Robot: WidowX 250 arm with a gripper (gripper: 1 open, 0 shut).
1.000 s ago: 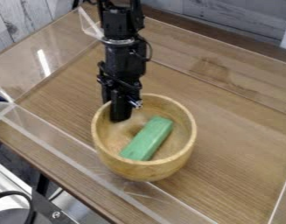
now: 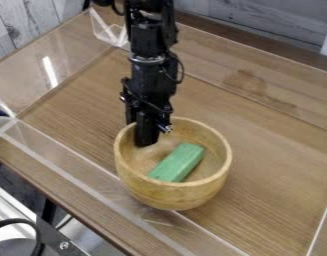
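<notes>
A wooden bowl [image 2: 205, 190] stands on the wooden table toward the front, with a green block [image 2: 177, 163] lying tilted inside it. My black gripper [image 2: 144, 133] is at the bowl's back-left rim, its fingertips low at or just inside the wall. It looks shut on that rim, though the dark fingers hide the exact contact.
Clear plastic strips run along the table's left and front edges [image 2: 66, 160]. Black cables hang at the lower left. The back and right of the wooden table [image 2: 266, 120] are clear.
The bowl and gripper have shifted a little to the right and front since a second ago. The green block has moved along in the bowl.
</notes>
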